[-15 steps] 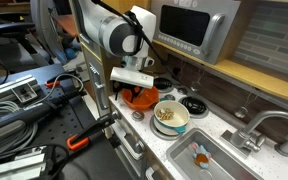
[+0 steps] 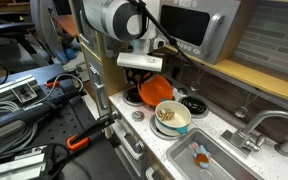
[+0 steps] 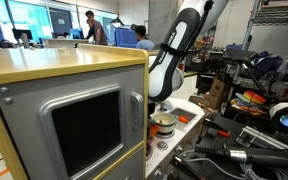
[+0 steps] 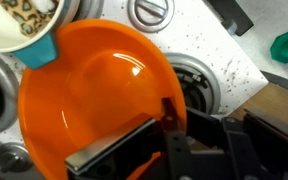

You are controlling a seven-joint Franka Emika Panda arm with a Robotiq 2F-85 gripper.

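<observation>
An orange plate or shallow bowl (image 2: 156, 91) is tilted up over the stove side of the counter in exterior view 1. My gripper is shut on its rim, and the orange inside fills much of the wrist view. One dark finger (image 4: 170, 106) shows against the orange. Beside the orange dish stands a cream bowl (image 2: 172, 114) with small light-brown pieces in it, on top of a teal dish (image 4: 41, 52). Whether the orange dish touches the teal one cannot be told.
Stove burners (image 4: 192, 85) lie under and around the orange dish, with a control knob (image 4: 151, 10) nearby. To the right are a sink (image 2: 202, 158) and a faucet (image 2: 250, 130). A microwave (image 2: 189, 27) hangs above the counter.
The orange dish lay lower and flatter near the counter's front-left; it has risen and shifted right and back, and is now tilted. The arm moved with it. The cream bowl stayed put.
</observation>
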